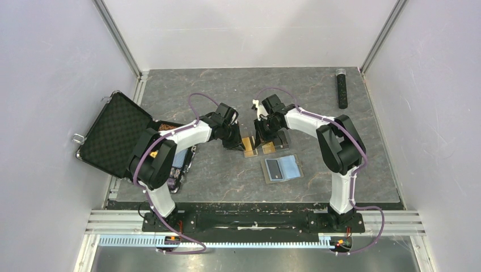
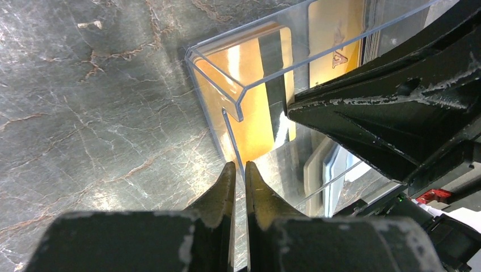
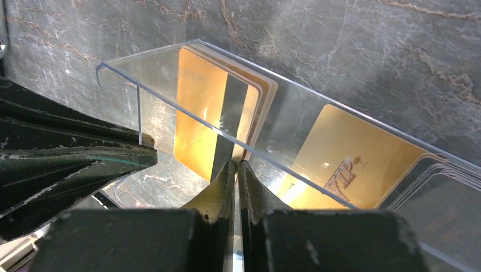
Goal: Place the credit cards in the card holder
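A clear acrylic card holder (image 2: 269, 22) lies mid-table with gold cards (image 3: 201, 107) in its end compartment and more gold cards (image 3: 357, 153) in the neighbouring one. My left gripper is shut on the holder's left end wall. My right gripper is shut at the dark-striped end cards, nothing clearly between its fingers; its tips also show over those cards in the left wrist view.
An open black case (image 1: 113, 136) fills the table's left. A blue card wallet (image 1: 288, 168) lies in front of the holder, a microphone (image 1: 341, 90) at the back right. The back of the table is clear except for the microphone.
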